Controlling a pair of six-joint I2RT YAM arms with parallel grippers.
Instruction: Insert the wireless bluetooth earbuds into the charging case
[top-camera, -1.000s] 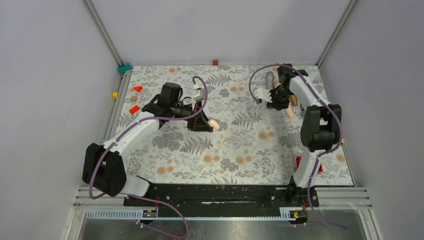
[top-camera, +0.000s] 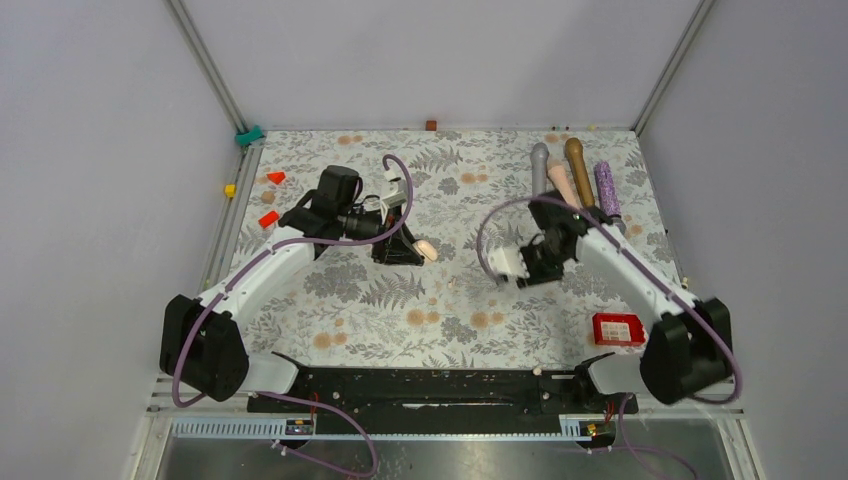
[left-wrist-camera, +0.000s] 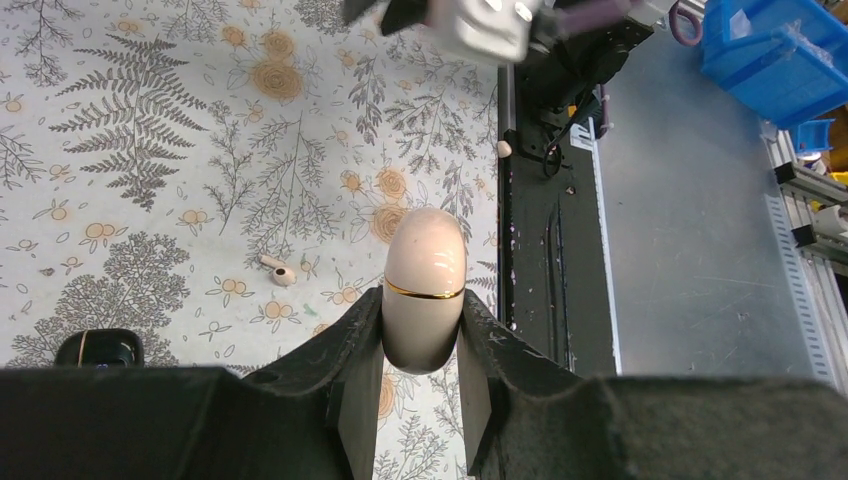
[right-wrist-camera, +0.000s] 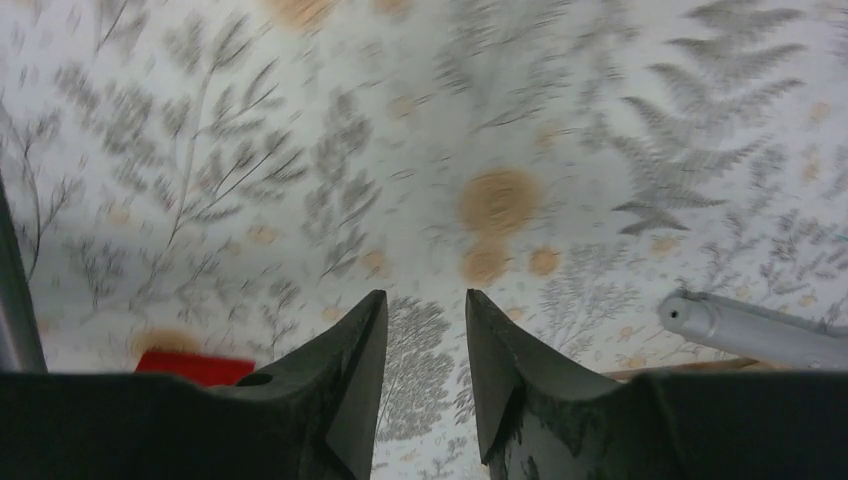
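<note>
My left gripper (top-camera: 412, 250) is shut on a beige charging case (left-wrist-camera: 422, 290), held upright with a gold seam across it. To the left of it in the left wrist view a small earbud (left-wrist-camera: 282, 275) lies on the patterned mat; a black rounded object (left-wrist-camera: 98, 350) is at the lower left. My right gripper (top-camera: 525, 270), blurred in the top view, is over the mat to the right of the left one. In the right wrist view its fingertips stand a little apart, with only mat seen between them.
Several microphones (top-camera: 577, 170) lie at the back right, a red box (top-camera: 618, 330) at the front right, and small red blocks (top-camera: 268, 218) at the left. The front middle of the mat (top-camera: 420, 330) is clear.
The right arm went from the back right toward the front, now lower in the top view. The left arm holds still with the case.
</note>
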